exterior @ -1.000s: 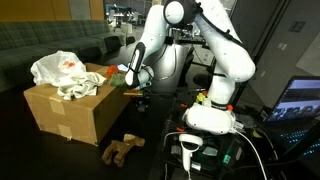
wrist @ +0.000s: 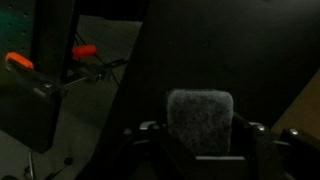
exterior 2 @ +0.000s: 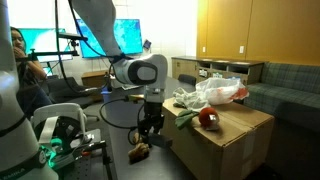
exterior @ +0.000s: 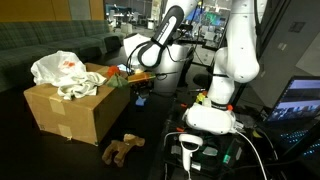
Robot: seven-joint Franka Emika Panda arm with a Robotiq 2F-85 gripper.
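My gripper hangs over the dark table, to the right of the cardboard box in exterior view 1. It is shut on a small greyish object, which fills the gap between the fingers at the bottom of the wrist view. Below the gripper in exterior view 1 a separate bluish thing lies on the table. What the object is cannot be made out. A brown, soft-looking thing lies apart from the gripper on the table, nearer the camera.
White plastic bags, green cloth and a red round item lie on top of the cardboard box. Bare dark table surrounds the brown thing. Off to one side stands a laptop.
The arm has swung up and toward the exterior view 1 camera, looking larger there now. The box and the brown thing have stayed in place.
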